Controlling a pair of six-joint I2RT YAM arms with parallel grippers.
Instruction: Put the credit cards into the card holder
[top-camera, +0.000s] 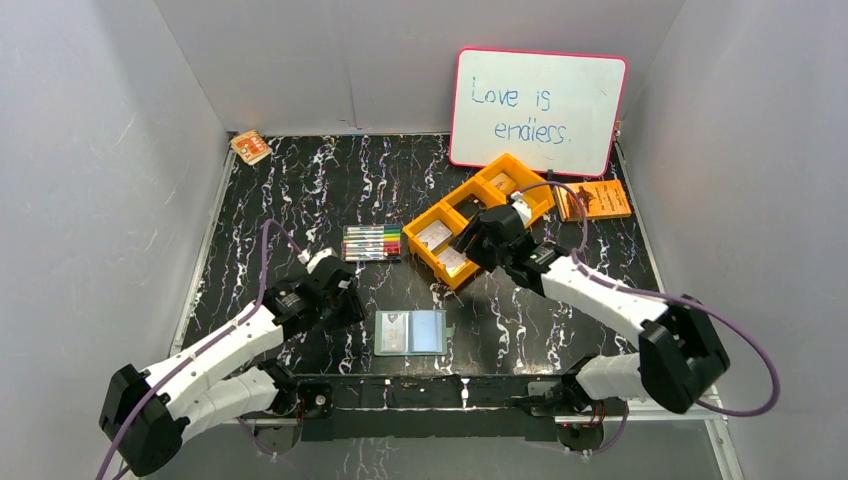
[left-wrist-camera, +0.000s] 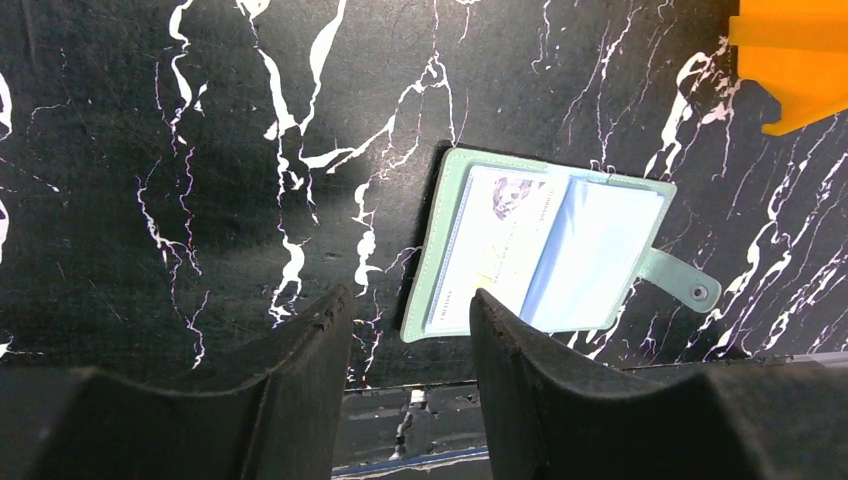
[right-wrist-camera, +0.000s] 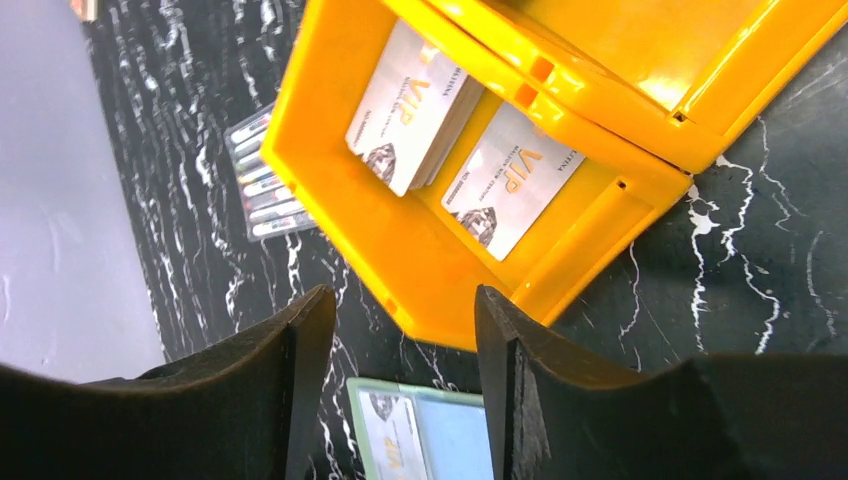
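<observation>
The pale green card holder (top-camera: 410, 333) lies unfolded on the table near its front edge. In the left wrist view, a white printed card fills the left pocket of the holder (left-wrist-camera: 653, 186), while the blue right pocket (left-wrist-camera: 600, 255) looks empty. White VIP cards sit in the yellow bin's front compartment: a stack (right-wrist-camera: 405, 108) and a flatter card (right-wrist-camera: 512, 180) beside it. Above that compartment hangs my right gripper, open, nothing between its fingers. My left gripper stands open to the left of the holder, also empty.
The yellow divided bin (top-camera: 425, 217) reaches diagonally toward the whiteboard (top-camera: 540, 110). A box of coloured pens (top-camera: 371, 243) is left of it. Books (top-camera: 595, 200) lie at the back right, and a small orange packet (top-camera: 251, 147) at the back left.
</observation>
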